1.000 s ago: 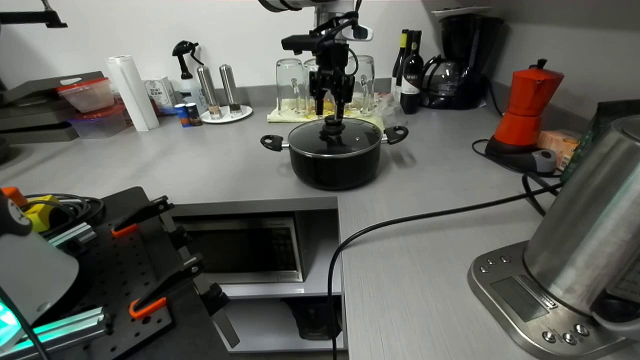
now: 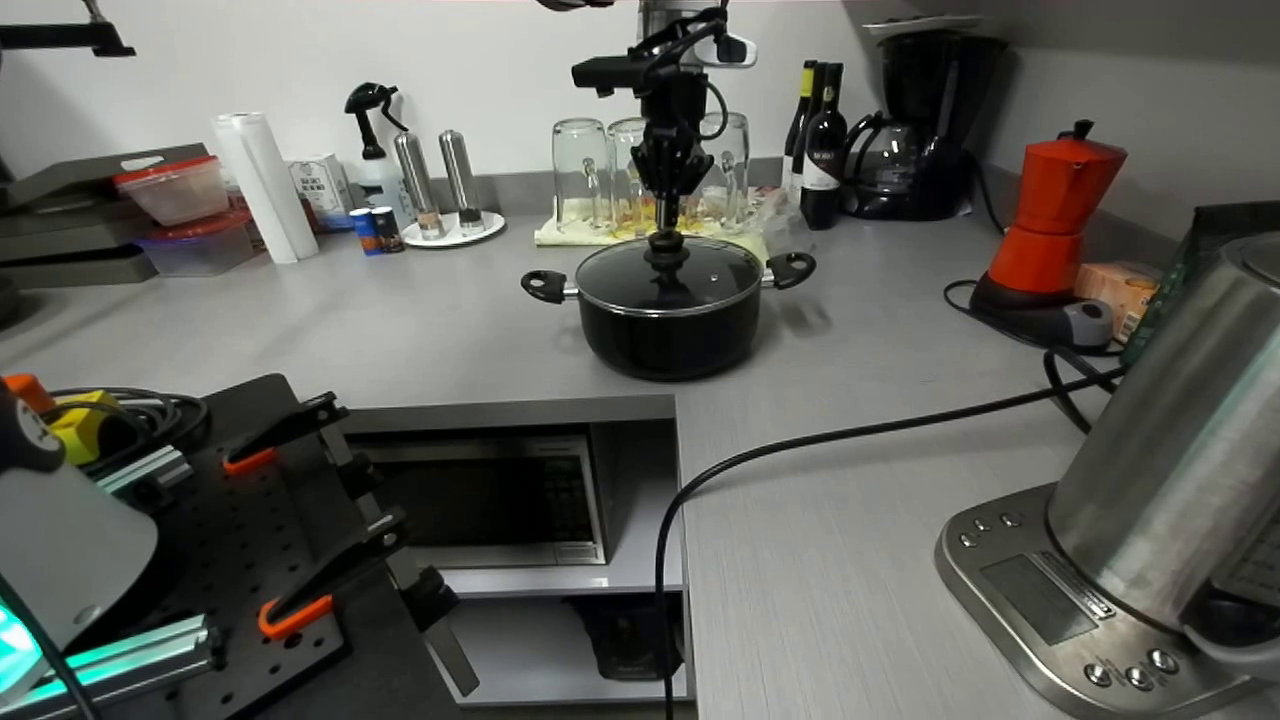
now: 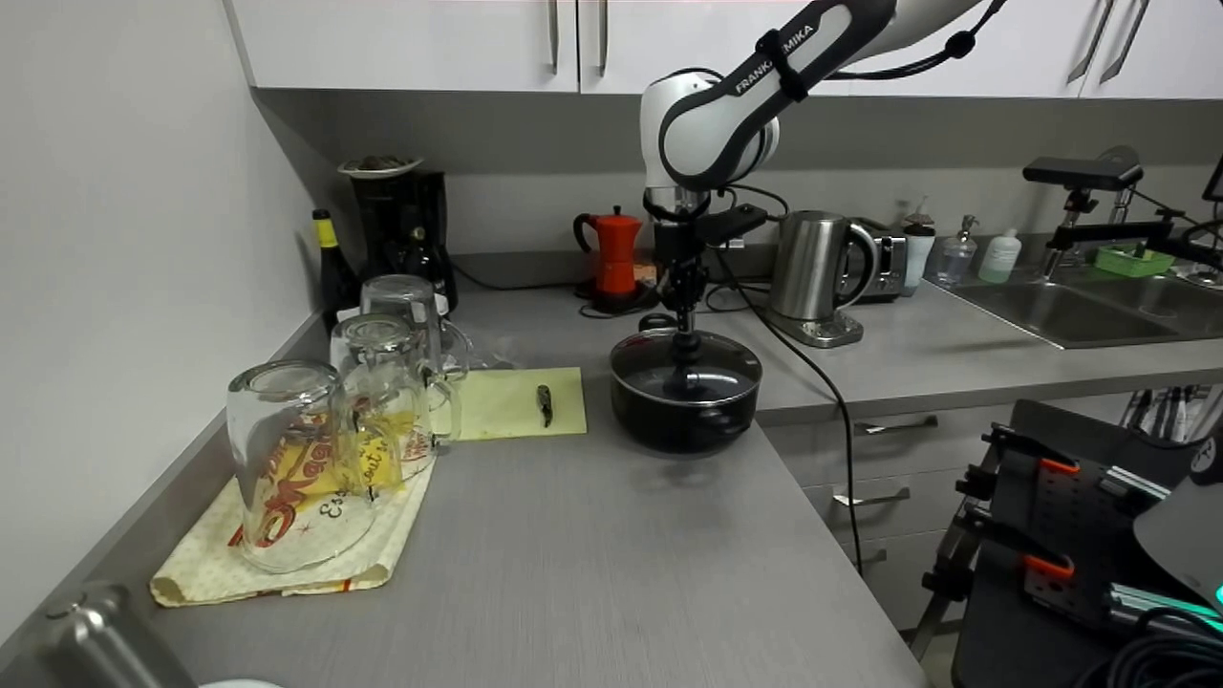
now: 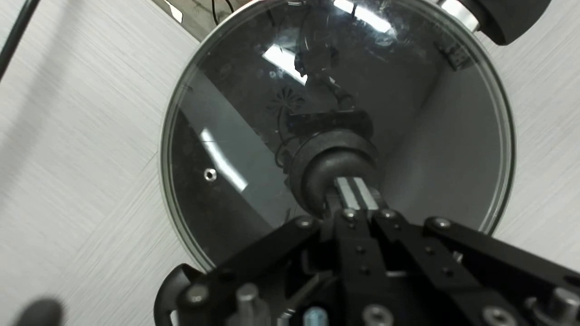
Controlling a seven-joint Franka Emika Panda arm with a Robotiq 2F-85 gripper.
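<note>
A black pot (image 2: 669,346) with two side handles stands on the grey counter in both exterior views. Its glass lid (image 4: 228,108) rests flat on the rim, with a round black knob (image 4: 312,179) at the centre. My gripper is shut, its two fingers side by side with nothing visible between them. The fingertips point down just above the knob, partly covering it in the wrist view; whether they touch it I cannot tell. In the second exterior view, the pot (image 3: 684,413) sits near the counter's front edge beneath the arm.
Upturned glass mugs (image 3: 287,470) stand on a cloth. A yellow-green sheet (image 3: 504,403) lies beside the pot. A black cable (image 2: 840,432) runs across the counter to the kettle (image 2: 1188,432). Open counter lies left of the pot in the first exterior view.
The gripper's fingers have gone from spread apart to shut above the knob. The arm has shifted slightly right in the first exterior view. The pot and lid have not moved.
</note>
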